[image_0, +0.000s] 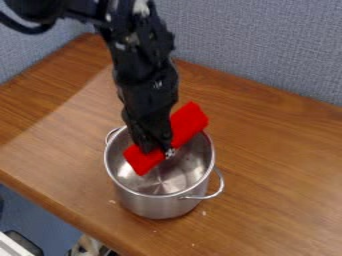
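Observation:
A silver pot (160, 200) with two side handles stands on the wooden table near its front edge. My black gripper (162, 144) comes down from the top centre over the pot, holding a red block (186, 122) slantwise. The block's lower left end is down inside the pot's opening, its upper right end at the rim. The fingers are largely hidden by the arm.
The wooden table (274, 170) is clear to the right and left. A grey-blue wall (254, 45) rises behind it. At the bottom left, past the table's edge, are dark and light items, unclear.

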